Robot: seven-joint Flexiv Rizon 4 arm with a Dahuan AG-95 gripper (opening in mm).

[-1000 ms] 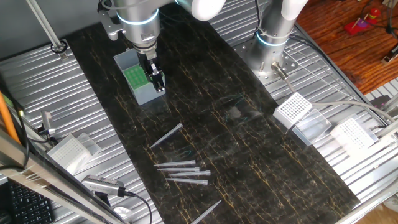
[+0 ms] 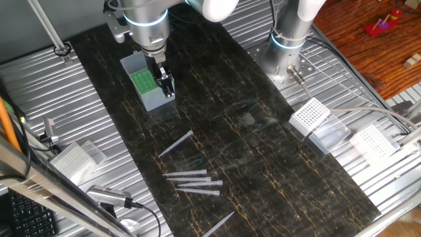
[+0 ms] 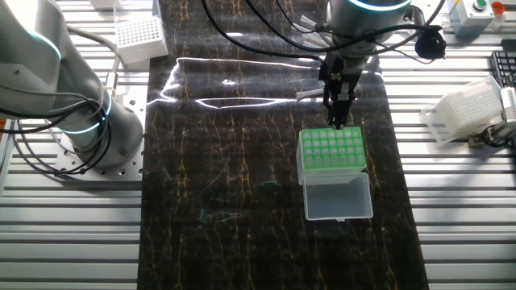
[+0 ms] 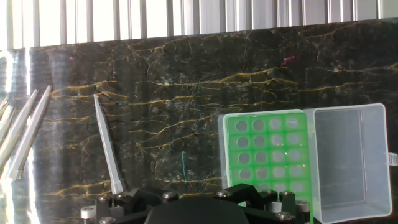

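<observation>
My gripper point(image 2: 168, 94) hangs at the near right side of an open box point(image 2: 157, 99) with a green perforated rack inside. In the wrist view its two finger assemblies stand wide apart along the bottom edge, so the gripper is open, with nothing seen between them. The green rack point(image 4: 268, 155) has rows of round holes; the clear lid point(image 4: 351, 163) lies folded back beside it. A single pale pipette tip point(image 4: 107, 144) lies on the dark board, in front of the box and slightly to the right. Several more tips point(image 2: 197, 184) lie farther off, with another tip point(image 2: 218, 225) near the front edge.
White perforated racks point(image 2: 310, 115) stand on the slatted metal surface right of the board, and another rack point(image 2: 74, 162) on the left. The arm's base point(image 2: 283, 62) is at the upper right. The right half of the dark board point(image 2: 276, 178) is mostly free.
Arm, gripper, box and tips stay where they were. Only small items on the wooden table at the far upper right look slightly shifted.
</observation>
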